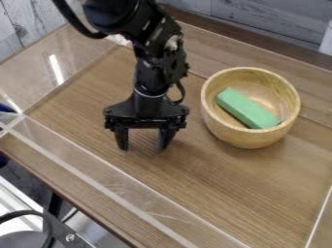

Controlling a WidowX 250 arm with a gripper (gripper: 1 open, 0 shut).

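Observation:
The black robot gripper (146, 136) hangs low over the wooden table in the middle of the camera view, open, its two fingers pointing down near the tabletop; nothing shows between them. To its right a light wooden bowl (279, 95) holds a green block (247, 108).
The wooden table (208, 203) is clear in front of and to the left of the gripper. A wall (285, 19) runs along the back. Black cables lie at the lower left beyond the table's edge.

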